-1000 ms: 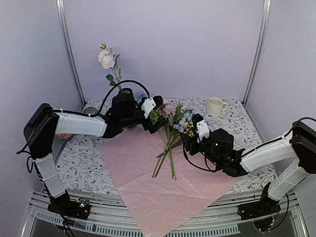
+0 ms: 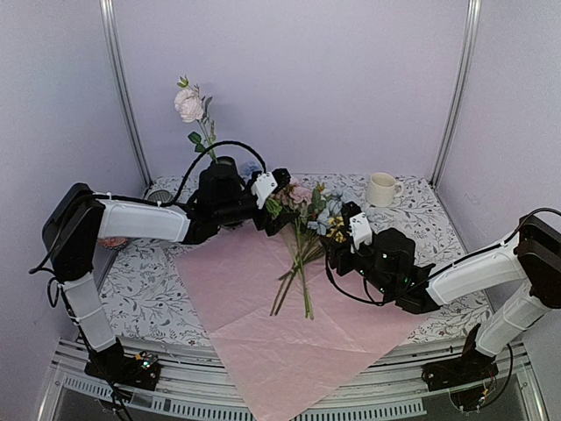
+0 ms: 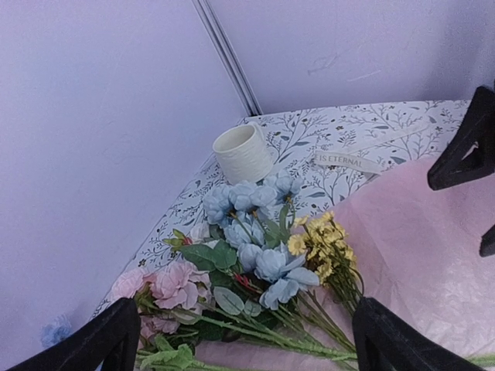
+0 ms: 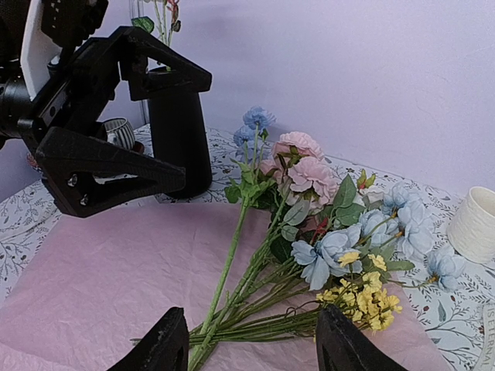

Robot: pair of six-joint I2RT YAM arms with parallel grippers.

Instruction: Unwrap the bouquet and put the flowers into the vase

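Note:
A bunch of pink (image 4: 313,180), blue (image 4: 336,247) and yellow flowers (image 4: 363,301) lies on pink paper (image 2: 263,351), its green stems (image 2: 294,285) pointing to the front. A black vase (image 4: 179,131) stands at the back left, mostly behind my left arm from above. One pale pink flower (image 2: 188,104) rises out of it. Over the left side of the bunch hangs my left gripper (image 2: 285,209), open and holding nothing; its fingers (image 3: 394,340) spread wide in the left wrist view. My right gripper, also open and empty, faces the stems from the right.
A white mug (image 2: 382,189) stands at the back right. Near the vase is a small striped cup (image 4: 117,133). A lettered strip (image 3: 348,161) lies on the patterned tabletop. Both grippers are close together; the front of the paper is clear.

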